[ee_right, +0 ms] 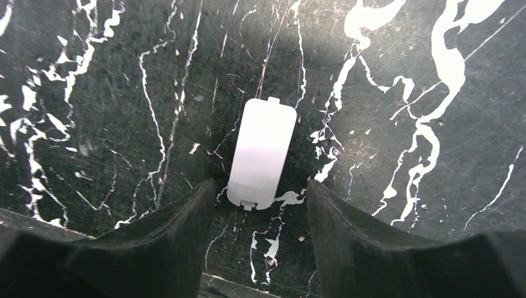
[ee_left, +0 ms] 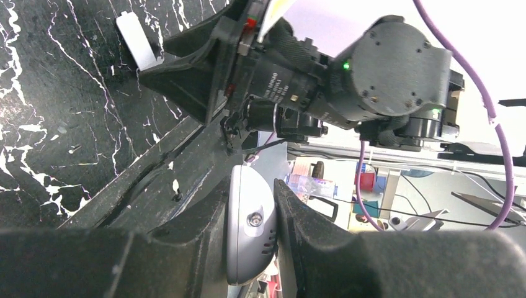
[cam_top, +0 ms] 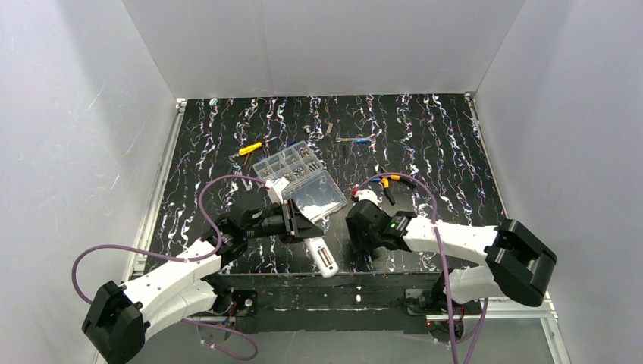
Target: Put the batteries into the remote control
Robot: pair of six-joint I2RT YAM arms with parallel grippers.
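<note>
In the top view my left gripper (cam_top: 307, 236) is shut on the white remote control (cam_top: 323, 258), held above the table's front edge with its dark battery slots facing up. The left wrist view shows the end of the remote (ee_left: 251, 217) between the two fingers. A white battery cover (ee_right: 262, 152) lies flat on the black table in the right wrist view. Just above it, my right gripper stands open, its fingers apart on either side and clear of the cover. From above, the right arm hides the cover. No loose batteries can be made out.
A clear organizer box (cam_top: 292, 167) lies open left of centre. Orange and black pliers (cam_top: 388, 189) rest behind the right gripper. A yellow screwdriver (cam_top: 250, 149) and a blue-handled tool (cam_top: 362, 140) lie farther back. The table's right side is clear.
</note>
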